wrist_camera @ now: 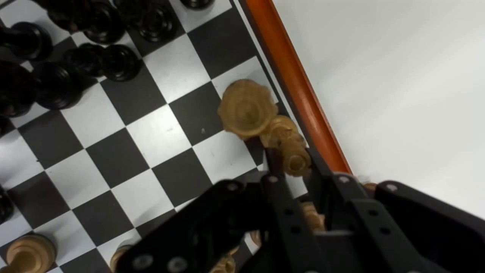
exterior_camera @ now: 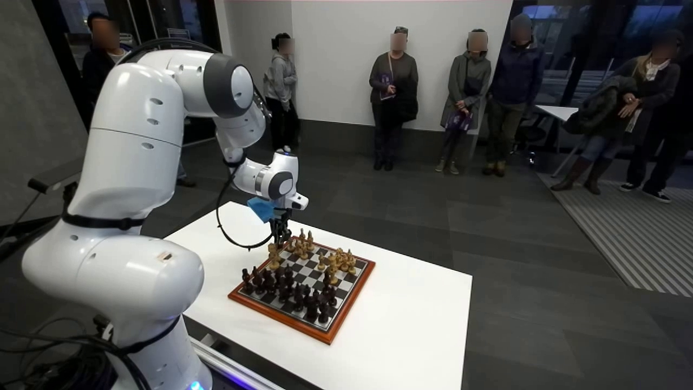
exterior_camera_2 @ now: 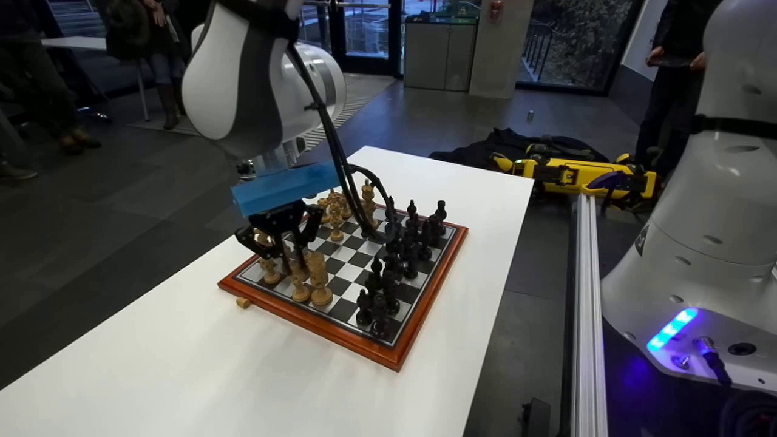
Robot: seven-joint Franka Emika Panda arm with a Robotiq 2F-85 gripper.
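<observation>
A wooden-framed chessboard [exterior_camera: 354, 296] on the white table carries dark and light pieces. At its edge, my gripper points down, its black fingers shut on a slim light chess piece [wrist_camera: 291, 148]. That piece [exterior_camera_2: 299, 287] looks upright and at board level in exterior view 2; whether its base touches the board is hard to tell. Right beside it stands a larger light piece [wrist_camera: 247, 109], overlapping its base in the wrist view. Exterior view 1 shows the gripper [exterior_camera: 279, 246] at the board's far left side, its fingertips partly hidden among the light pieces.
More light pieces [exterior_camera_2: 269, 271] crowd close around the fingers. Dark pieces [wrist_camera: 120, 63] fill another side of the board. A small light piece [exterior_camera_2: 243, 302] lies off the board by its frame. Dark cables [exterior_camera_2: 342, 160] hang over the board. The white table [exterior_camera_2: 182, 349] has much bare room.
</observation>
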